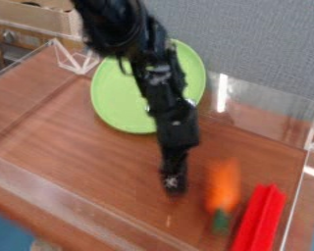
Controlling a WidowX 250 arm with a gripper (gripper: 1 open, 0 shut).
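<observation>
My gripper (175, 178) hangs low over the wooden table, blurred, its fingertips just left of an orange carrot with a green top (223, 186). The carrot is blurred and appears apart from the fingers. Whether the fingers are open or shut is unclear. A green plate (117, 99) lies behind the arm.
A red object (259, 221) lies at the front right, near the clear edge strip. A grey wall (265, 49) stands behind, and a wooden box (28, 15) is at the back left. The front left of the table (55, 137) is clear.
</observation>
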